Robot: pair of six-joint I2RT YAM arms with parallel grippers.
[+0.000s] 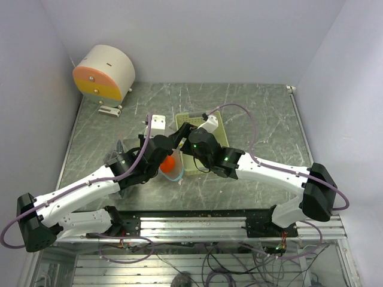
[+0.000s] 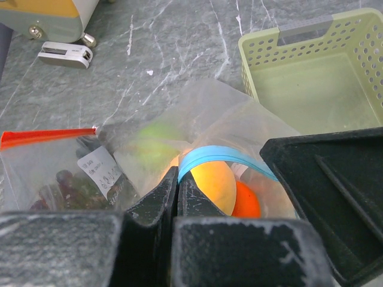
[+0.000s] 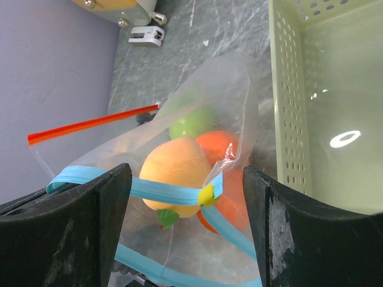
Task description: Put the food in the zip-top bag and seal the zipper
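A clear zip bag with a blue zipper strip (image 2: 218,153) holds an orange-yellow fruit (image 2: 214,182), a green item (image 3: 192,121) and red-orange items (image 2: 246,200). My left gripper is shut on the blue strip at one side of the bag's mouth. A yellow slider (image 3: 207,195) sits on the strip in the right wrist view. The right gripper stands part open, its fingers (image 3: 266,203) apart on either side of the slider, not closed on it. In the top view the arms largely cover the bag; the orange-red food (image 1: 168,164) shows between them.
A second bag with a red-orange zipper (image 2: 48,136) and dark grapes inside lies to the left. A pale green basket (image 1: 223,134) stands at the right, beneath the right gripper. A rounded cabinet (image 1: 105,72) occupies the back left. The table's right side is otherwise free.
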